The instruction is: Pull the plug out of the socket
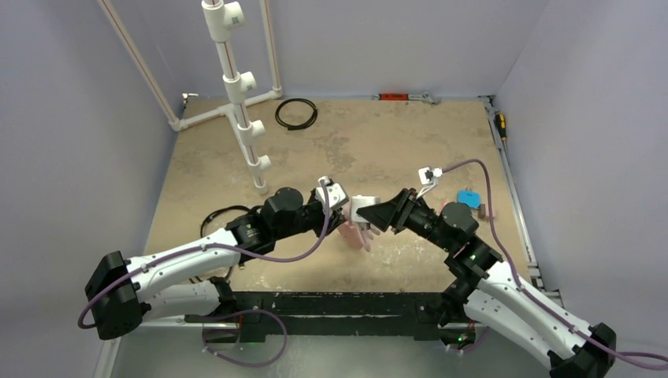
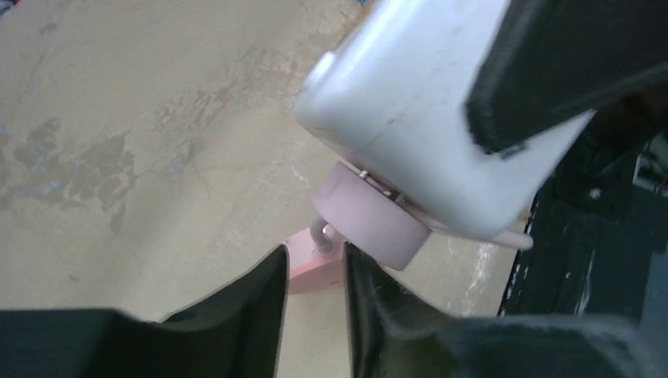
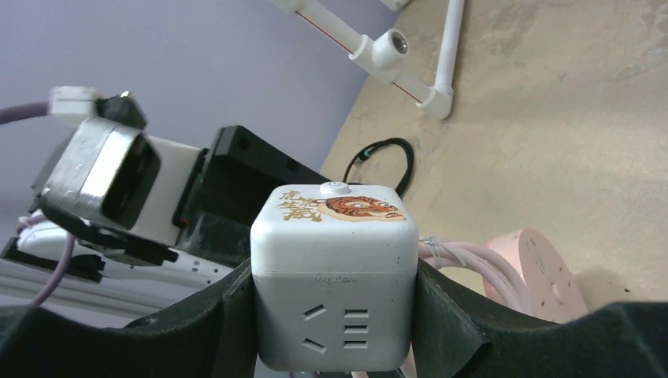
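Note:
My right gripper is shut on a white socket block (image 3: 334, 276) with slotted outlets and a printed picture. A pink plug (image 2: 370, 213) with a pale cable shows just below the block in the left wrist view. My left gripper is just beside it, its dark fingers close together in the lower middle; whether anything is between them is unclear. A pink round piece (image 3: 539, 276) lies on the board below, partly behind the cable.
White pipe framework (image 1: 252, 150) stands at the back left. Black cable coils (image 1: 295, 126) lie on the board, a wrench (image 1: 406, 97) at the back edge, small blue blocks (image 1: 469, 197) at the right. The back middle is clear.

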